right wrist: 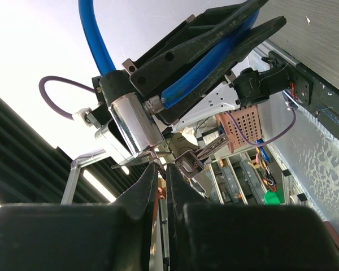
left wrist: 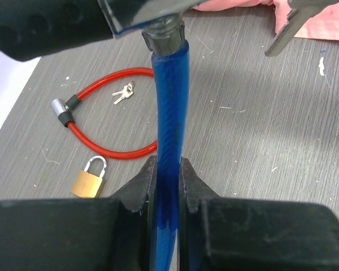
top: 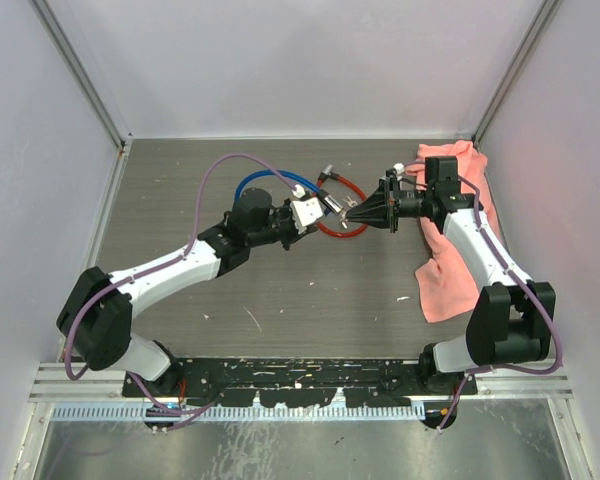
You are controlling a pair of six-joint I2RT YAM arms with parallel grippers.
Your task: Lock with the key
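Observation:
My left gripper is shut on the blue cable (left wrist: 172,107) of a bike lock, just below its metal fitting. The lock's silver barrel (right wrist: 137,123) is held up above the table, its keyhole end facing my right gripper. One key (right wrist: 154,156) reaches from the barrel's end to between the right fingertips; how deep it sits is hidden. A second key (right wrist: 189,164) on the same ring hangs beside it. The right fingers stand close together with a narrow gap, and whether they grip the key is unclear.
On the table lie a red cable lock (left wrist: 116,154), loose keys (left wrist: 124,93) and a brass padlock (left wrist: 87,184). A pink cloth (top: 445,285) covers the right edge. The front middle of the table is clear.

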